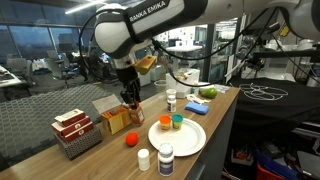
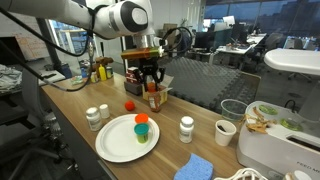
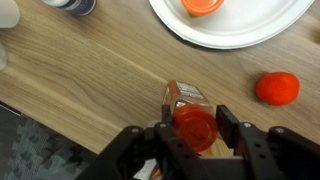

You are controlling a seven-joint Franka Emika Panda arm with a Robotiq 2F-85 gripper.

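A small carton with an orange round cap point(image 3: 195, 125) is held in my gripper, which is shut on it from above. The cap fills the gap between the dark fingers in the wrist view, and the pale side of the carton point(image 3: 183, 94) shows just beyond. In exterior view 1 the carton point(image 1: 138, 115) is beneath the gripper, between the yellow box point(image 1: 116, 121) and the white plate point(image 1: 182, 142). Exterior view 2 has the carton point(image 2: 154, 99) at or very near the table; contact cannot be told.
Orange and green cups point(image 1: 177, 121) sit on the plate. A red ball point(image 1: 131, 139) lies close by, nearer the front. A white cup point(image 1: 143, 159) and a jar point(image 1: 166, 160) stand at the front. To the left is a crate point(image 1: 77, 146) with red boxes. Bare table lies left of the ball.
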